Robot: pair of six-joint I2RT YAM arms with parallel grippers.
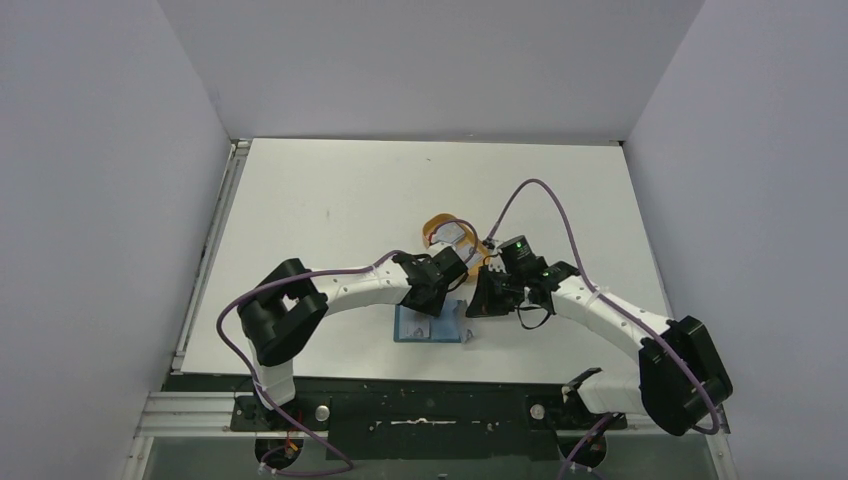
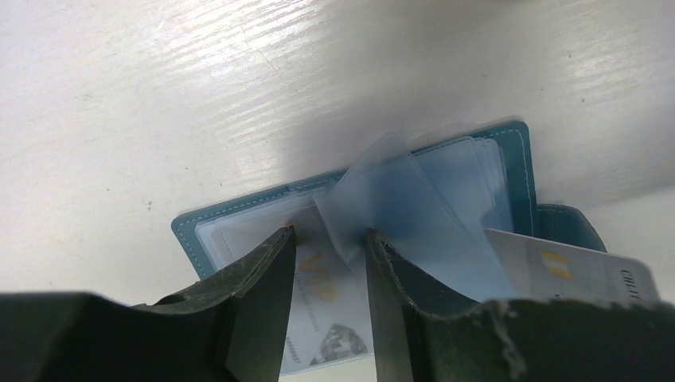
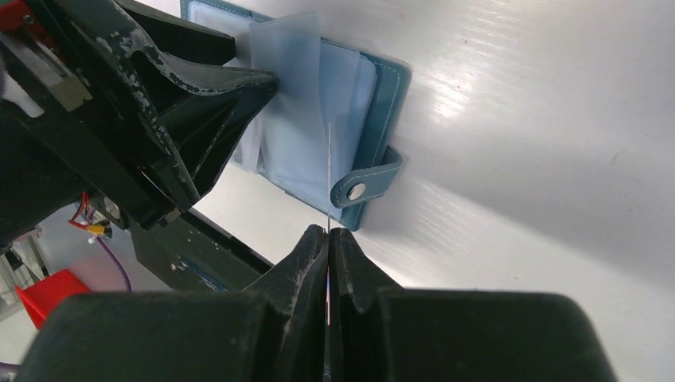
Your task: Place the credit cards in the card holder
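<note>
The blue card holder (image 1: 399, 338) lies open near the table's front edge. In its left pocket sits a grey VIP card (image 2: 314, 306). A clear sleeve flap (image 2: 398, 187) stands lifted over the right half. My left gripper hovers over the holder, its fingers parted, the flap close by the right finger. My right gripper is shut on another grey card, which appears edge-on in the right wrist view. That card's front end reaches over the holder's right half; whether it is inside the sleeve I cannot tell.
Behind the holder stands an orange tray (image 1: 432, 221) with cards in it, partly covered by the left arm. A strap with a snap button (image 3: 357, 191) sticks out from the holder's right edge. Both sides of the table are clear.
</note>
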